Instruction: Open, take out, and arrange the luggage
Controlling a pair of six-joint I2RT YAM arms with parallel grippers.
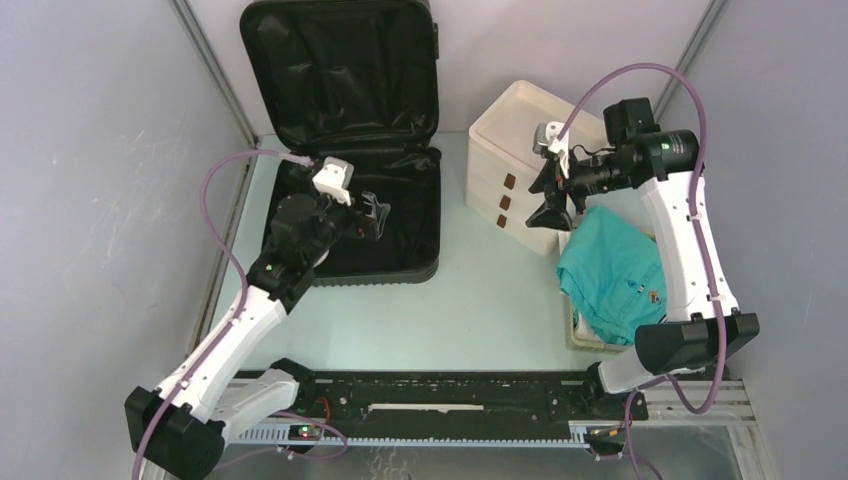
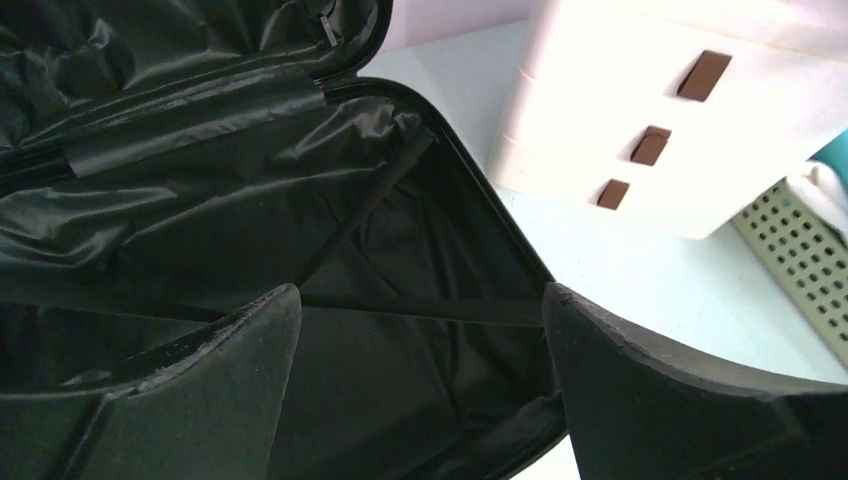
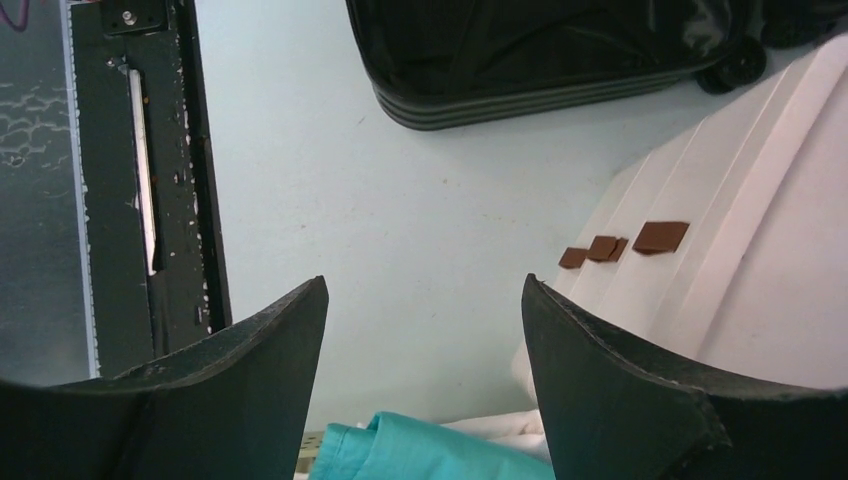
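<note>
A black suitcase [image 1: 405, 245] lies with its lid [image 1: 345, 75] raised against the back wall; a white round object partly shows in its base, beside the left arm. Over that base hangs my left gripper [image 1: 371, 220], its fingers apart, and in the left wrist view only dark lining shows between the fingers. My right gripper [image 1: 541, 202] is also open, in front of the white bin [image 1: 488, 185] and holding nothing. Teal cloth [image 1: 612, 275] fills a pale basket [image 1: 590, 343] at the right; its edge shows below the fingers [image 3: 270, 350] in the right wrist view.
The white bin, with brown patches on its side, stands at the back between suitcase and basket. Bare tabletop [image 1: 480, 310] stretches across the middle and front. Walls close in the left, right and back sides.
</note>
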